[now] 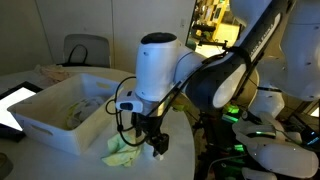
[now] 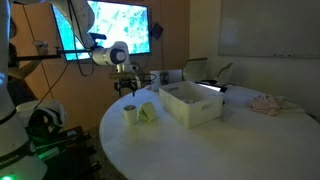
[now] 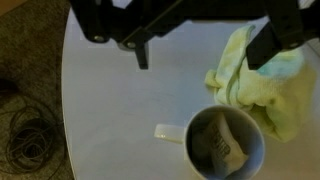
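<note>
A white mug (image 3: pixel 188 150) with its handle to the left stands on the table in the wrist view, with a pale printed packet (image 3: pixel 226 146) inside. In exterior view 2 the same mug (image 2: pixel 131 116) is upright near the table's left edge. Touching or very close beside it lies a crumpled yellow-green cloth (image 3: pixel 272 92), also visible as a cloth (image 1: pixel 122 152) in exterior view 1. My gripper is open above the table, its fingers apart with nothing between them. From exterior view 1, the arm and gripper cover much of the mug.
A large white box (image 2: pixel 190 104) with items inside stands behind the cloth. A dark screen-like object (image 1: pixel 16 108) is at the left in exterior view 1. Cables (image 3: pixel 35 140) lie on the floor past the table edge. Much of the white table (image 2: pixel 220 150) is clear.
</note>
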